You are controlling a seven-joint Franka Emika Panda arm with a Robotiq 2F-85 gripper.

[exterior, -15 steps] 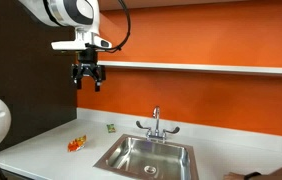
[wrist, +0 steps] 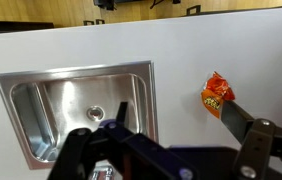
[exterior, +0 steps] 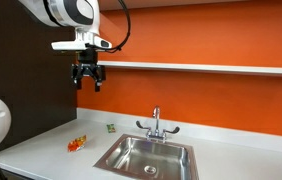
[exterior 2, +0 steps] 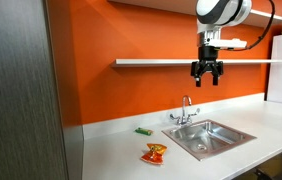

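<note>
High over the counter, my gripper (exterior: 87, 86) points down with its fingers wide apart and nothing between them. An orange-and-red crinkled packet (exterior: 77, 143) lies on the white counter left of the sink. Farther back, near the wall, is a small green packet (exterior: 111, 128); exterior view 2 also has this green packet (exterior 2: 143, 131), but I cannot make it out in the wrist view. Seen from the wrist, the orange packet (wrist: 217, 93) is just beside one open finger (wrist: 234, 118), well below it. The steel sink (wrist: 153, 112) shows on the other side and looks empty.
A faucet (exterior: 156, 125) with two dark-ended levers rises behind the sink. Along the orange wall runs a white shelf (exterior: 201, 69) close to the gripper's height. Right of the sink the counter (exterior: 241, 163) is bare.
One second ago a blurred brown shape, perhaps a person's arm, was at the lower right of exterior view 1; it is gone now. The arm and packets look unmoved.
</note>
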